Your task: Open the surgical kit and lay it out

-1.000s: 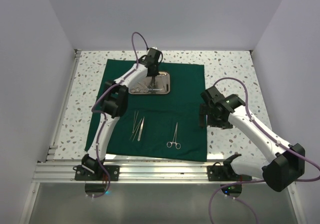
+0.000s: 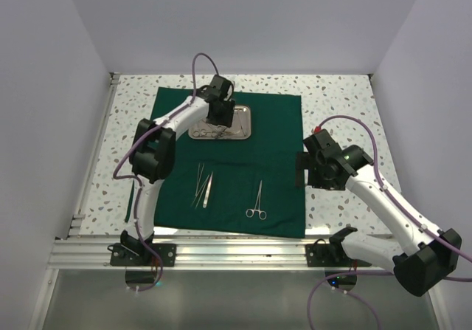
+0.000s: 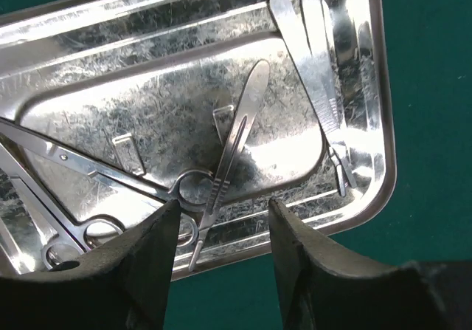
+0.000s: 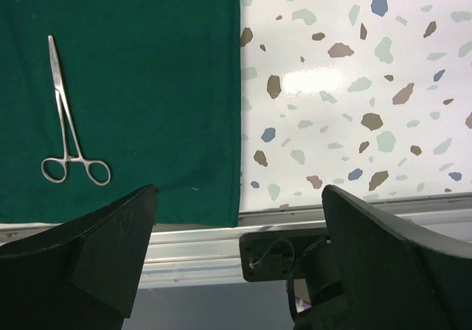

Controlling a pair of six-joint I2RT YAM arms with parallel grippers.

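The metal tray (image 2: pixel 245 111) sits at the back of the green cloth. Inside it, in the left wrist view, a scalpel handle (image 3: pixel 251 94) slants across one finger ring of a pair of scissors (image 3: pixel 98 169). A second ringed instrument (image 3: pixel 55 215) lies at the left, and overlapping flat instruments (image 3: pixel 304 57) rest at the right end. My left gripper is over the tray's near side, open and empty, the handle's lower end showing between its fingers. Open and empty, my right gripper is above the cloth's right edge. Forceps with rings (image 4: pixel 65 123) lie to its left on the cloth.
On the cloth's (image 2: pixel 284 145) left half lie tweezers (image 2: pixel 199 182) and another slim instrument (image 2: pixel 208 190), side by side. The cloth between these and the forceps is bare. Speckled table surface (image 2: pixel 339 101) is clear at the back right.
My left gripper has shifted a little left over the tray, after rising slightly from its earlier place. The right arm has moved only slightly. The instruments on the front cloth stay put.
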